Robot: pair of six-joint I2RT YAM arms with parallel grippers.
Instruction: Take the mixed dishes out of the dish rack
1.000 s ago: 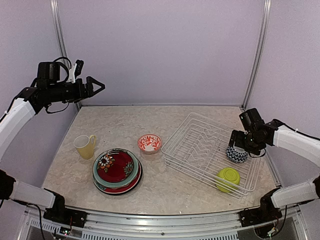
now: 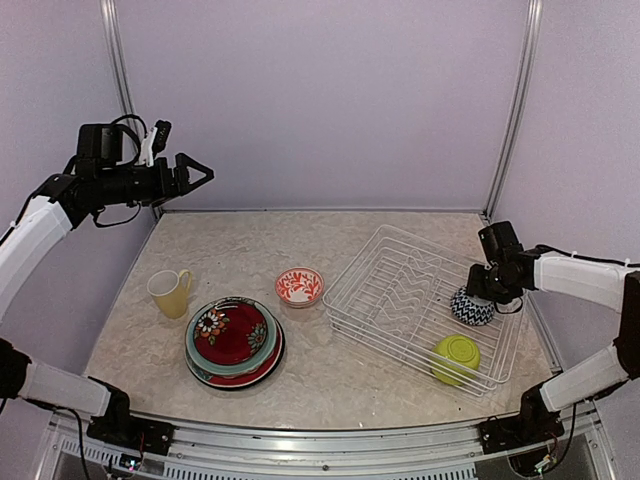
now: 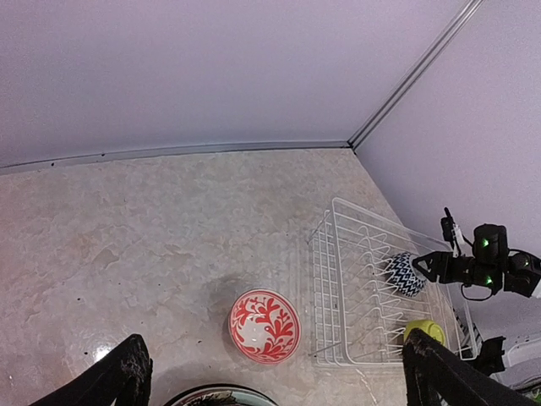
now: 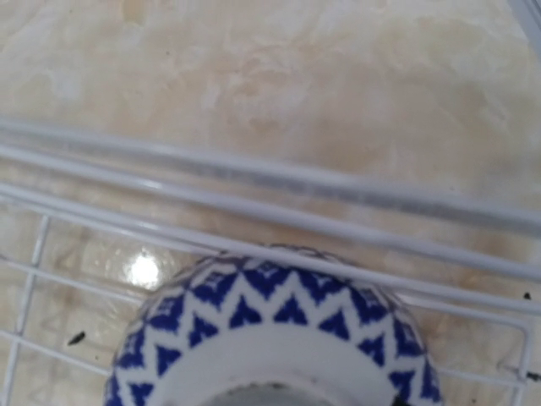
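Observation:
In the white wire dish rack (image 2: pixel 375 235), a blue-and-white patterned bowl (image 2: pixel 473 311) sits upside down on the right side. Its foot and zigzag pattern (image 4: pixel 292 309) fill the bottom of the right wrist view. My right gripper (image 2: pixel 482 285) is right at this bowl, its fingertips over the base; whether they touch it is hidden. A lime-green bowl (image 2: pixel 457 357) rests in the rack's front corner. My left gripper (image 2: pixel 193 175) hangs high above the back left, open and empty, its fingers (image 3: pixel 114 372) wide apart.
On the table stand a cream mug (image 2: pixel 170 294), a stack of plates (image 2: pixel 235 335) topped by a red floral one, and a red-and-white bowl (image 2: pixel 299 287). Free table lies behind them and in front of the rack. Walls close in the back and sides.
The fingers of my right gripper have drawn closer together at the blue-and-white bowl, and the right arm has shifted slightly. The dishes stay in place; the left arm is almost still.

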